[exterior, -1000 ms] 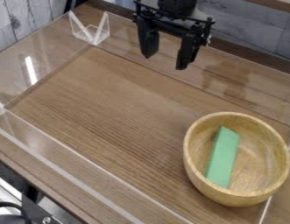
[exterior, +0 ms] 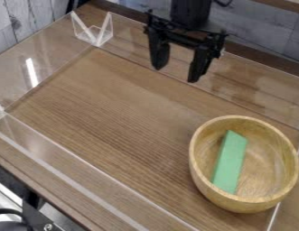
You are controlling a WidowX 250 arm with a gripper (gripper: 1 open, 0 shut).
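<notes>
My black gripper [exterior: 181, 52] hangs over the back middle of the wooden table, open, its two fingers apart with nothing visible between them. A green block [exterior: 228, 165] lies inside a round, light wooden bowl [exterior: 202, 175] at the front right, well away from the gripper.
A clear, V-shaped plastic piece [exterior: 95, 30] stands at the back left near the table's edge. The middle and left of the table [exterior: 103, 126] are bare. Dark cables show at the bottom left corner.
The gripper has shifted only slightly over the back of the table. The bowl and green block are unmoved.
</notes>
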